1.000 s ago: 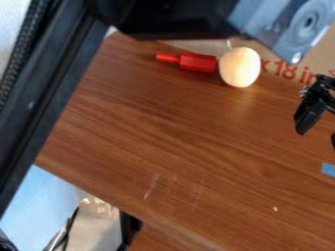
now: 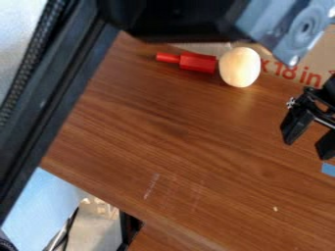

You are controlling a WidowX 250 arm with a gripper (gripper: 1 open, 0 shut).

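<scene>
On the wooden table [image 2: 170,167] a red object [image 2: 194,63] with a thin handle lies beside a pale egg-shaped object [image 2: 240,66], both at the top centre. My black gripper [image 2: 315,127] is at the right edge, below and right of them and apart from both, partly out of frame; its fingers look apart, with nothing visible between them.
A cardboard box [image 2: 296,76] with red printing stands behind the objects. A blue patch [image 2: 328,169] is at the right edge. A dark metal arm frame [image 2: 59,88] crosses the left and top. The table's middle is clear.
Over the last second my gripper has moved down and slightly left at the right edge. The red and pale objects have not moved.
</scene>
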